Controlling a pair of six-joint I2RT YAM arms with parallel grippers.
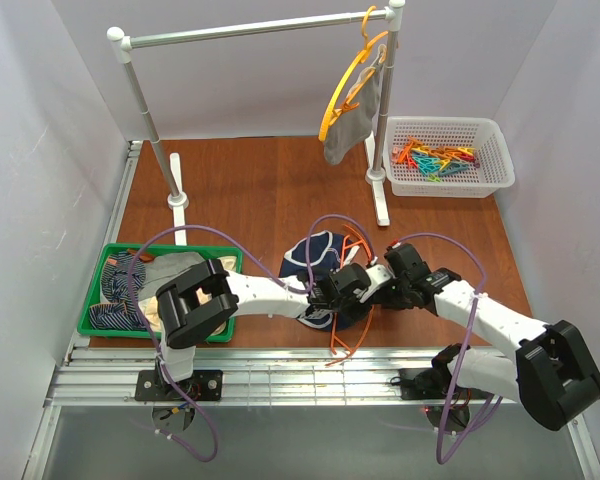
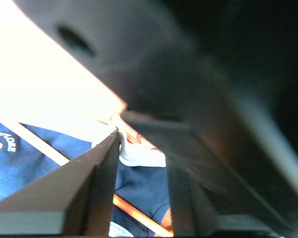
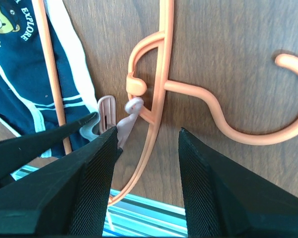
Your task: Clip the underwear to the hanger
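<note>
Dark navy underwear (image 1: pixel 305 250) with a white band and bear print lies on the table, crossed by an orange hanger (image 3: pixel 161 74). A pale clip-like piece (image 3: pixel 126 121) sits on the hanger beside the band, partly hidden by black fingers. My left gripper (image 1: pixel 365 295) is low over the underwear and hanger, partly open; in its own view the band shows near its tips, and whether it grips it I cannot tell. My right gripper stands open just right of it, above the hanger.
A green bin (image 1: pixel 235 260) of folded clothes is at left, a white basket (image 1: pixel 410 185) of coloured clips at back right. A yellow hanger with grey cloth (image 1: pixel 345 130) hangs on the rack (image 1: pixel 250 28). The middle back of the table is clear.
</note>
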